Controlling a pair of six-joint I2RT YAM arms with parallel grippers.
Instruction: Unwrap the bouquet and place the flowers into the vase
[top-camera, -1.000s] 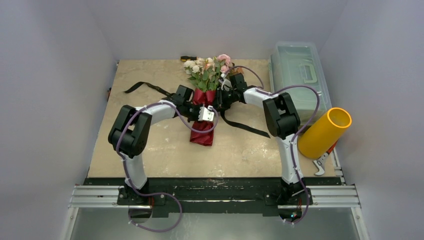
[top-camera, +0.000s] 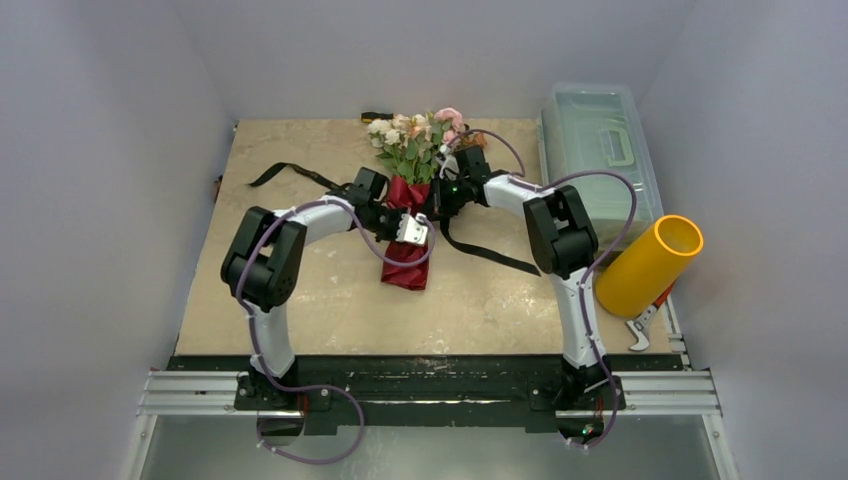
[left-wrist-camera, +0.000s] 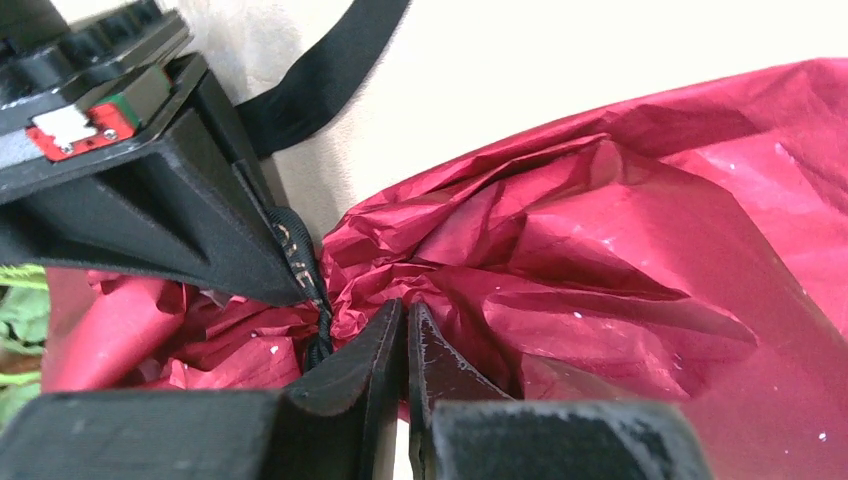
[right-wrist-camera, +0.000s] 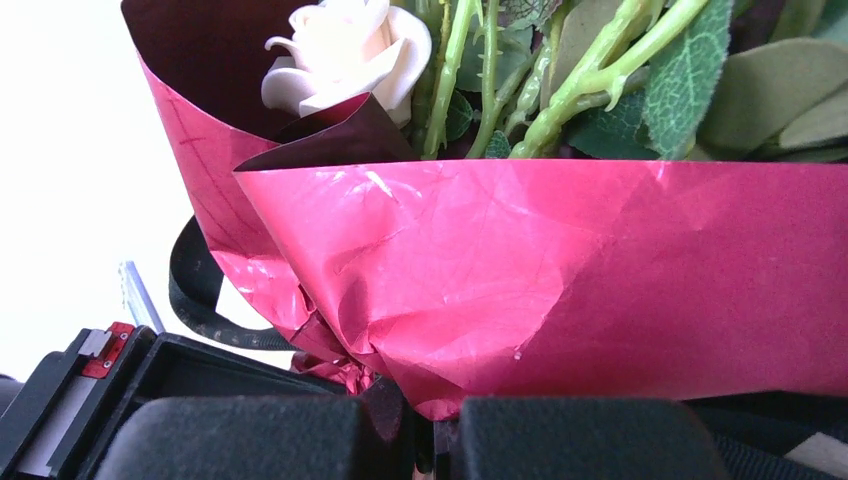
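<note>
The bouquet (top-camera: 410, 135) of white, peach and pink flowers lies on the table in a red wrapping (top-camera: 406, 276) with a gathered waist. At that waist, my left gripper is shut, its tips pressed into the red folds. A black cord (left-wrist-camera: 300, 255) crosses the waist and passes behind its left finger. From the other side, my right gripper (top-camera: 437, 203) reaches the waist, shut, with nothing visible between its fingers; in the right wrist view the wrapping partly covers its tips. The yellow vase (top-camera: 640, 270) stands at the far right.
Black ribbon (top-camera: 492, 257) trails over the table on both sides of the bouquet. A clear lidded box (top-camera: 600, 150) fills the back right, with a wrench (top-camera: 640, 330) by the vase. Free table lies in front of the bouquet.
My right gripper moved slightly left against the waist. The left arm and the wrapping have shifted only a little to the right.
</note>
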